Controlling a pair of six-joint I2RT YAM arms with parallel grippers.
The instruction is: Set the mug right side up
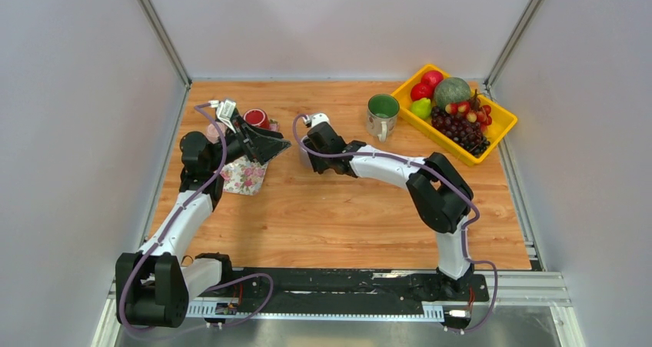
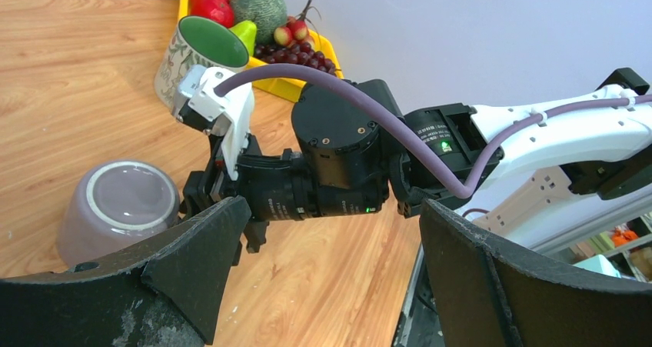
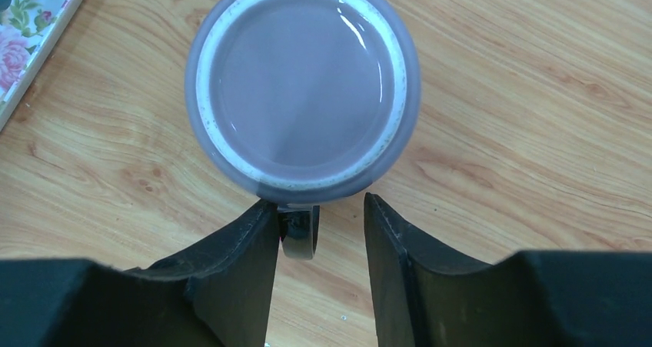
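Note:
A grey-lavender mug (image 3: 307, 85) rests base up on the table, its handle (image 3: 298, 235) pointing toward my right gripper. That gripper is part open around the handle: the left finger (image 3: 257, 243) is up against it, while a clear gap separates it from the right finger (image 3: 384, 239). In the left wrist view the inverted mug (image 2: 127, 201) appears at left, beside the right arm's fingers. My left gripper hangs open and empty, to the left of the mug in the top view.
A flowered tray (image 1: 244, 179) with a red cup (image 1: 256, 118) lies partly under the left arm. At the back stand a green-lined mug (image 1: 382, 116) and a yellow fruit basket (image 1: 503, 120). The table's front middle (image 1: 330, 224) is bare.

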